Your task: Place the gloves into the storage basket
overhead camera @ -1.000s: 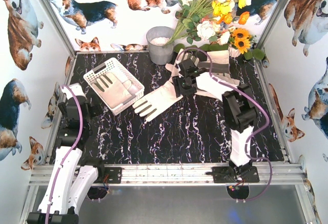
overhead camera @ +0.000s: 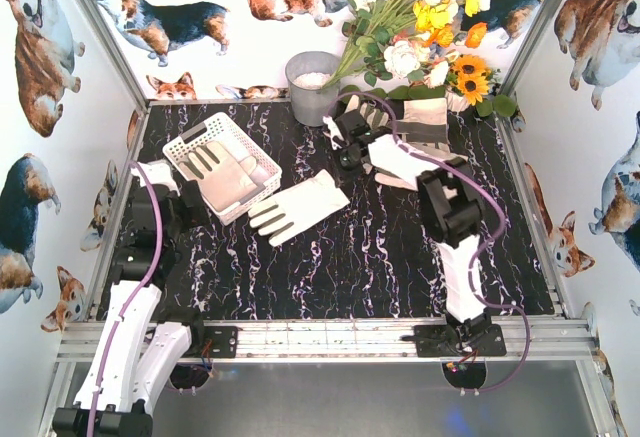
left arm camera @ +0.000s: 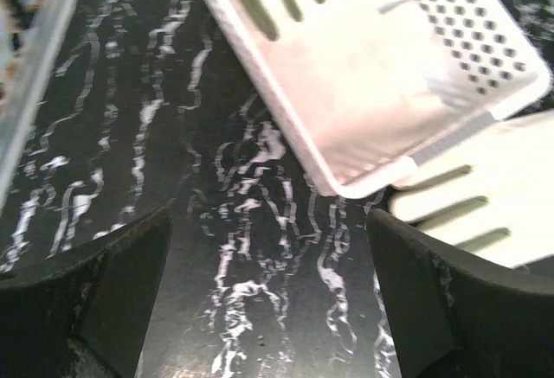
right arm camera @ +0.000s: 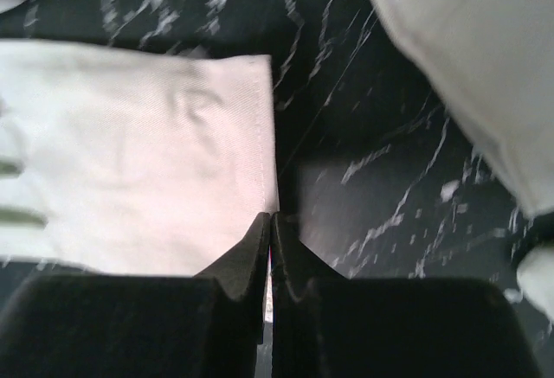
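A white perforated basket (overhead camera: 262,193) stands on the left of the table with a cream glove (overhead camera: 224,179) lying in it. Just to its right, a cream glove with green-edged fingers (overhead camera: 300,206) points its fingertips toward the basket. My right gripper is shut on the cuff edge of this glove (right arm camera: 147,170); most of the glove lies flat. On the table's left side, my left gripper stands open, nothing between its fingers, with the basket (left arm camera: 325,175) ahead of it.
Several more gloves (overhead camera: 425,122) are spread at the back right, beneath and behind the right arm. A grey bucket (overhead camera: 313,97) holding flowers stands at the back edge. The front middle of the table is bare black marble.
My right gripper has moved left. The glove has shifted slightly left, toward the basket.
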